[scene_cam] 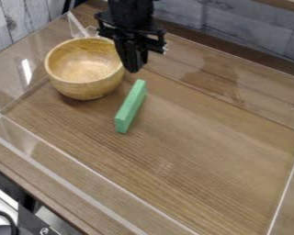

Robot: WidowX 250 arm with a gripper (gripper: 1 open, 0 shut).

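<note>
A long green block (130, 106) lies flat on the wooden table, just right of a yellow wooden bowl (84, 75). My black gripper (128, 44) is above the block's far end, beside the bowl's upper right. It looks shut, with nothing visible between its fingers, though the tips are small in this view.
The table (211, 156) is bare to the right and in front, with plenty of free room. Its edge runs along the lower left and at the far back. The bowl occupies the upper left.
</note>
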